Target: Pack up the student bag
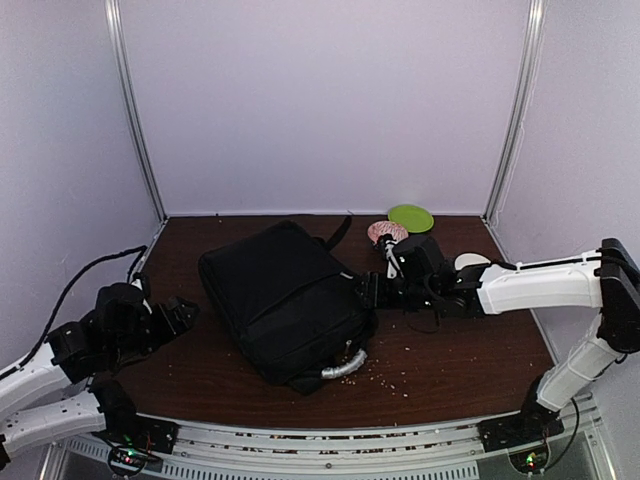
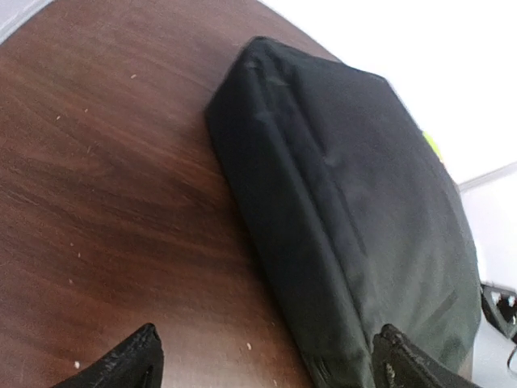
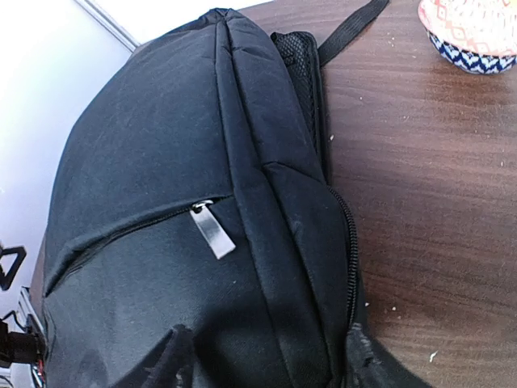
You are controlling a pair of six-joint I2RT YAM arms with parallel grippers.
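Observation:
A black backpack [image 1: 285, 295] lies flat and turned at a slant in the middle of the table, a silvery curved piece [image 1: 345, 366] at its near end. The right wrist view shows its front pocket zip pull [image 3: 212, 231] and a side zip [image 3: 352, 250]. My right gripper is part open over the bag's right side; whether cloth sits between its fingers is unclear. Off the bag's left side, my left gripper [image 1: 188, 316] stands open and apart from it. In the left wrist view the bag's black side wall [image 2: 283, 218] rises past the open left gripper.
Behind the right arm are a patterned pink bowl [image 1: 386, 231], a green plate [image 1: 411, 218] and a white bowl [image 1: 471, 261], partly covered by the arm. Crumbs dot the table [image 1: 450, 380] near the front. Bare table lies left of the bag.

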